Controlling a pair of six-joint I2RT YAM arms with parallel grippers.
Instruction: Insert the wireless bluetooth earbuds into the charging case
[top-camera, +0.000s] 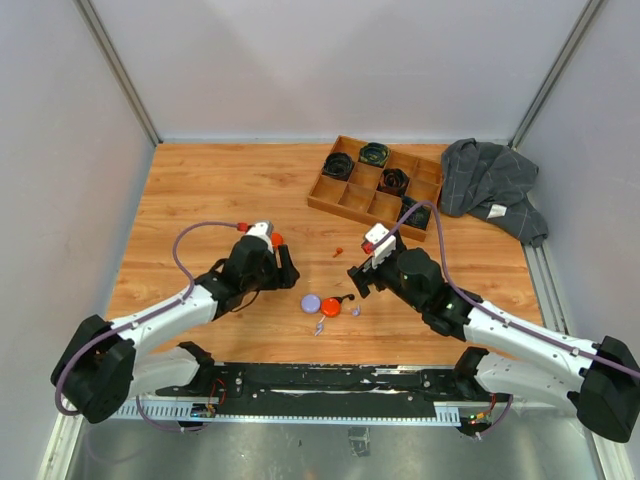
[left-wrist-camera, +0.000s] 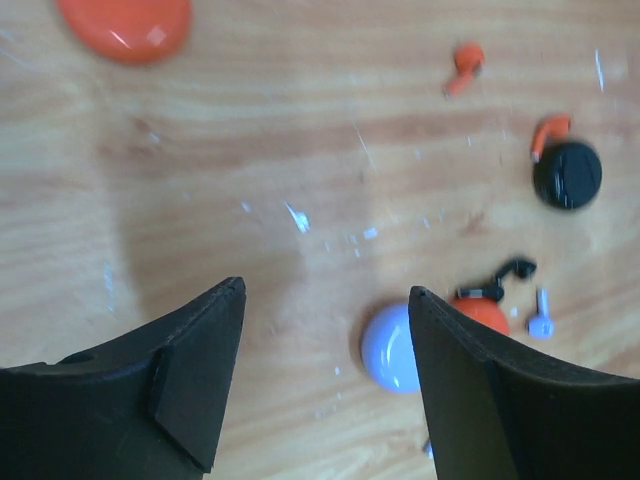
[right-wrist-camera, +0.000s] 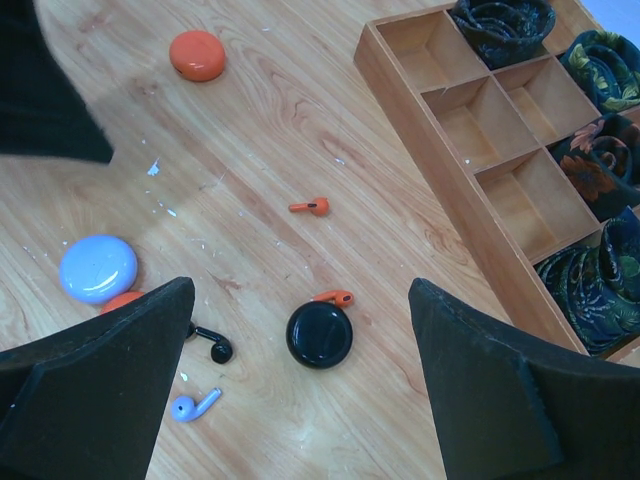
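Note:
Round charging cases lie on the wooden table: a blue case (top-camera: 311, 303), a red case (top-camera: 331, 307) beside it, a black case (right-wrist-camera: 319, 335), and another red case (right-wrist-camera: 197, 55) farther back. Loose earbuds lie about: a red earbud (right-wrist-camera: 311, 206) by itself, a second red earbud (right-wrist-camera: 334, 298) touching the black case, black earbuds (right-wrist-camera: 213, 343) by the red case, and a blue earbud (right-wrist-camera: 195, 405). My left gripper hovers open, left of the blue case, empty. Open and empty too, my right gripper hangs above the black case, which it hides from the top view.
A wooden compartment box (top-camera: 353, 211) holding dark cloth bundles stands at the back right. Beside it lies a crumpled grey cloth (top-camera: 492, 180). The left back of the table is clear.

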